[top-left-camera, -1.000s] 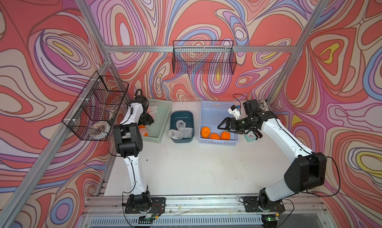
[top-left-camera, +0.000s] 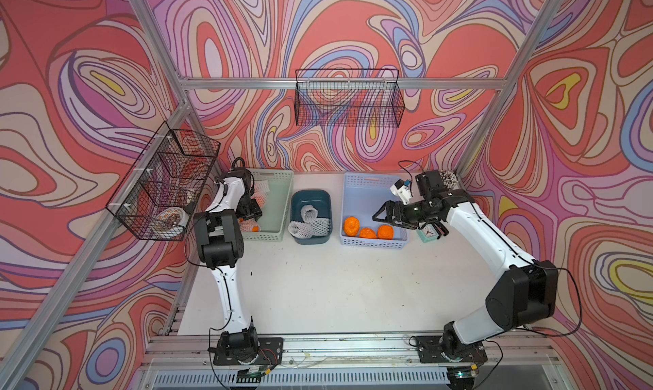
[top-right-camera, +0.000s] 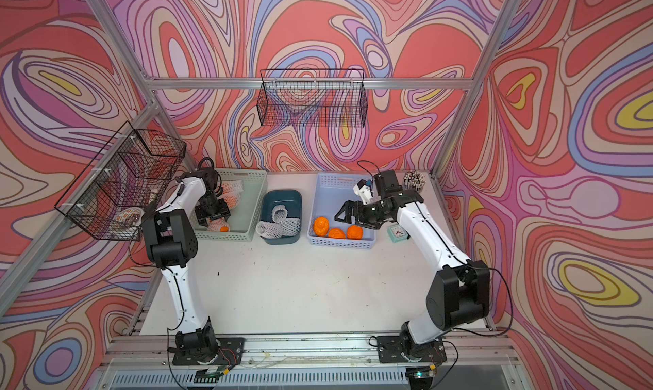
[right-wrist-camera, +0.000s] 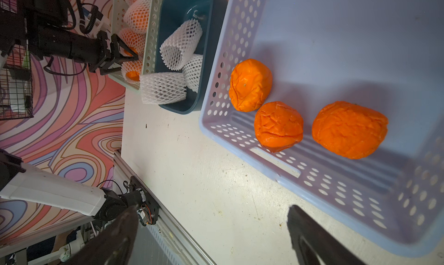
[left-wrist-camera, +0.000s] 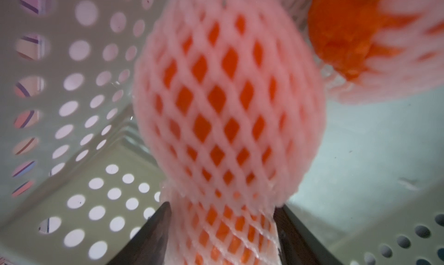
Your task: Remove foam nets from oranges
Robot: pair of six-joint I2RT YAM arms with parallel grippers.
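In the left wrist view, my left gripper has its fingers on either side of a netted orange (left-wrist-camera: 224, 239) in the green basket (left-wrist-camera: 365, 172). How firmly they touch the net cannot be told. Just beyond lies another orange in a pink-looking foam net (left-wrist-camera: 226, 93). A third orange (left-wrist-camera: 344, 33), partly bare, shows at upper right. My right gripper is open and empty over the blue basket (right-wrist-camera: 277, 172). Inside that basket sit three bare oranges (right-wrist-camera: 279, 126). Empty white nets (right-wrist-camera: 162, 87) lie in the dark teal bin (right-wrist-camera: 211, 47).
The teal bin stands between the two baskets. Wire baskets hang at the left (top-left-camera: 163, 185) and the back (top-left-camera: 349, 100). A small teal clock-like object (top-left-camera: 428, 233) sits right of the blue basket. The front of the white table (top-left-camera: 340, 288) is clear.
My left gripper has shifted slightly toward the near side, and the green basket has turned a little. Oranges at its near end look rearranged. My right arm is still.
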